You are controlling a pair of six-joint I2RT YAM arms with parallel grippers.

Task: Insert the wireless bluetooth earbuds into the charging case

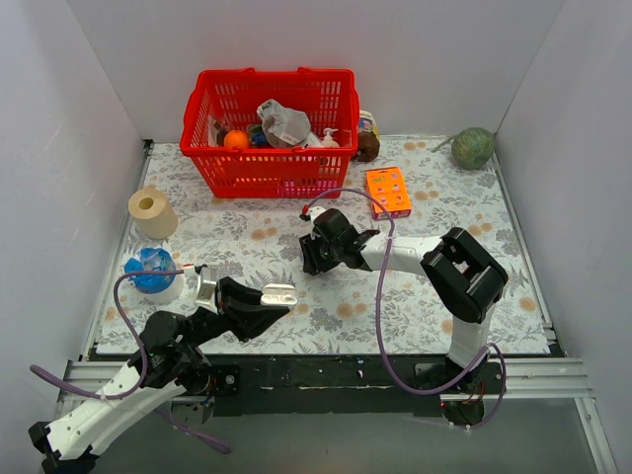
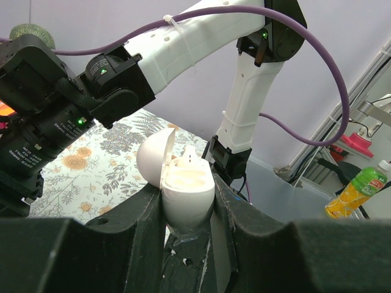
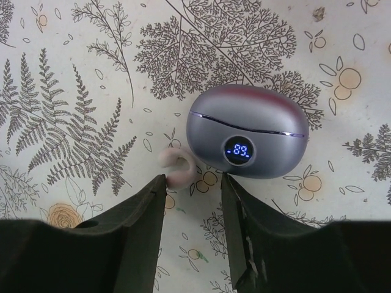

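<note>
In the left wrist view, a small white case (image 2: 188,192) with its lid tipped open is held by my left gripper, which is shut on it. The top view shows this white case (image 1: 279,295) above the table's front edge. On the tablecloth in the right wrist view lies a pinkish C-shaped earbud (image 3: 188,165). My right gripper points down at it, open, with the earbud close to the left fingertip (image 3: 158,188); whether they touch I cannot tell. From above, the right gripper (image 1: 312,257) is over the middle of the table.
A closed purple-grey case (image 3: 247,137) with a lit display lies right beside the earbud. Behind are a red basket (image 1: 267,183) and an orange box (image 1: 389,192). At left stand a paper roll (image 1: 153,212) and a blue bag (image 1: 150,269). The front middle of the table is clear.
</note>
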